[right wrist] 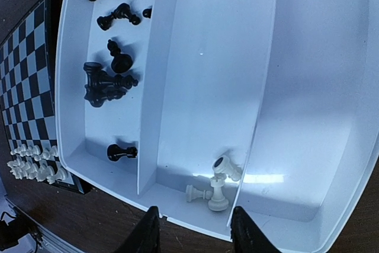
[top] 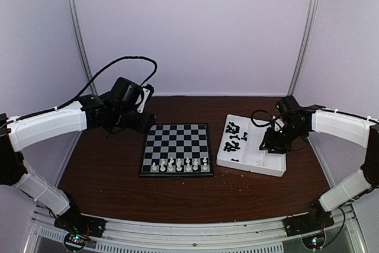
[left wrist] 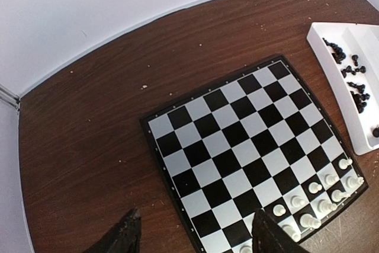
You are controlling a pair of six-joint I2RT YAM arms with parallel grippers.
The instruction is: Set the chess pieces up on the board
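Note:
The chessboard (top: 177, 140) lies flat, with white pieces (left wrist: 309, 221) standing along its near edge in two rows. Over the board's left side hangs my left gripper, fingers apart and empty. My right gripper is above the near end of the white tray (right wrist: 207, 57), its fingers spread with nothing between them. Just ahead of it in the tray's middle compartment are a few loose white pieces: two lie on their sides, and a third (right wrist: 227, 168) leans near the divider.
Black pieces (right wrist: 106, 81) lie scattered in the tray's left compartment. Its right compartment (right wrist: 314, 117) looks empty. Thin dividers (right wrist: 160, 81) stand between the compartments. Bare brown table (top: 148, 197) spreads in front of the board and to its left.

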